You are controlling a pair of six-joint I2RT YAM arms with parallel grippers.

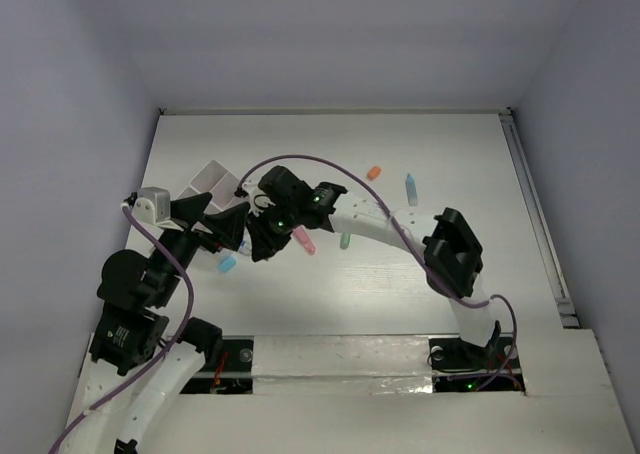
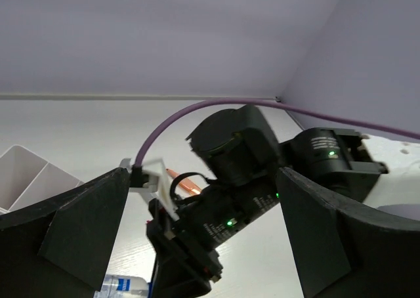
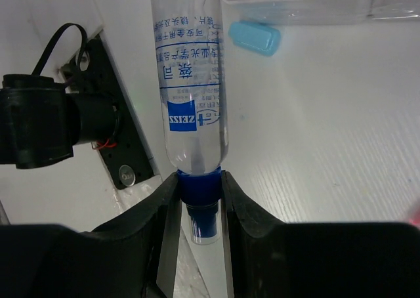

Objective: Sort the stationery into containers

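My right gripper is shut on a clear ZEISS spray bottle (image 3: 193, 81) at its blue neck. In the top view that gripper (image 1: 262, 244) is close to my open left gripper (image 1: 225, 224), beside the compartmented container (image 1: 208, 177). In the left wrist view the open fingers of my left gripper frame the right arm, and the bottle (image 2: 121, 286) shows low between them. A blue piece (image 3: 254, 39) lies beside the container. Pink (image 1: 304, 240), green (image 1: 345, 241), orange (image 1: 373, 173) and blue (image 1: 411, 189) items lie on the table.
The white table (image 1: 420, 284) is clear at the front right. Walls bound it at the sides and back. Both arms crowd the left half, hiding part of the container and some items.
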